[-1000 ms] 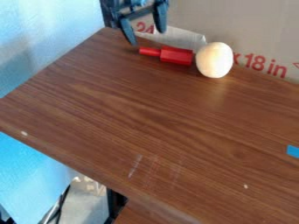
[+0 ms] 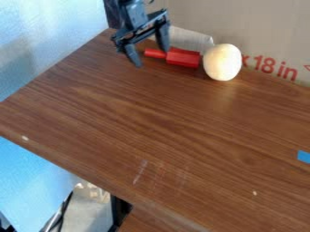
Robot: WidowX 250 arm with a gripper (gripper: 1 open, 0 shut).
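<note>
My gripper (image 2: pixel 148 51) is at the top left over the back of the wooden table (image 2: pixel 158 145), its two dark fingers spread apart. It sits at the left end of a red cylindrical object with a narrow handle (image 2: pixel 182 57), which lies on the table. I see nothing clearly held between the fingers. A white egg-shaped object (image 2: pixel 222 62) stands just right of the red one, and a clear or silvery cylinder (image 2: pixel 193 39) lies behind them, partly hidden.
A cardboard panel (image 2: pixel 273 41) backs the table. A blue tape piece (image 2: pixel 303 155) is at the right. The middle and front of the tabletop are clear. Cables show below the left edge.
The gripper has come down toward the red object, its fingers now lower. The objects appear unmoved.
</note>
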